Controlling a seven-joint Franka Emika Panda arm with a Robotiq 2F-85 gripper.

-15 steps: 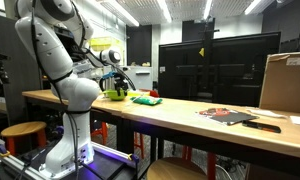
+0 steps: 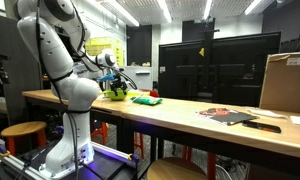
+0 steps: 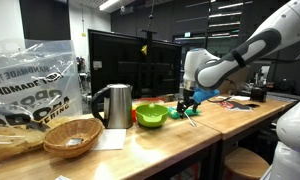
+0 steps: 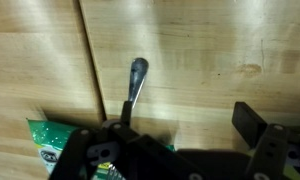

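Note:
My gripper is open above the wooden table, with bare wood showing between its fingers. In the wrist view, a thin utensil (image 4: 138,76) with a dark rounded end lies on the wood by the left finger, which hides part of its length. Partly under that same finger is a green-and-white packet (image 4: 60,138); exterior view 1 also shows this green packet (image 2: 147,100) on the table. A green bowl (image 3: 150,116) sits near the gripper (image 3: 185,107) in exterior view 2.
A metal kettle (image 3: 116,106) and a wicker basket (image 3: 72,138) stand on the table past the bowl. Dark flat sheets (image 2: 228,116) and a black flat object (image 2: 261,126) lie toward the other end. Stools (image 2: 181,164) stand below. Wood in front is mostly clear.
The arm has shifted only slightly near the bowl. The objects on the table look unmoved.

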